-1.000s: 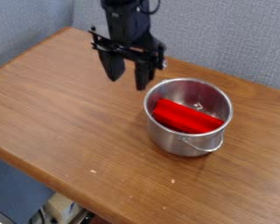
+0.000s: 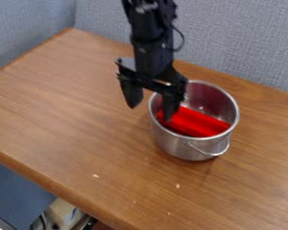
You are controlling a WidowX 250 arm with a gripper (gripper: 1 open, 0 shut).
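A steel pot [image 2: 179, 144] with a wire handle stands on the wooden table at right of centre, and a red cylindrical object [image 2: 201, 127] lies inside it. My black gripper [image 2: 150, 99] hangs over the pot's left side, one finger outside the rim at the left, the other reaching into the pot near the red object's upper left end. The fingers stand apart; whether anything is held between them is not clear.
The table [image 2: 68, 121] is bare to the left, in front and to the right of the pot. A grey padded wall rises behind it.
The gripper has moved down and right to the pot, one finger now inside it. The pot and red object appear unmoved.
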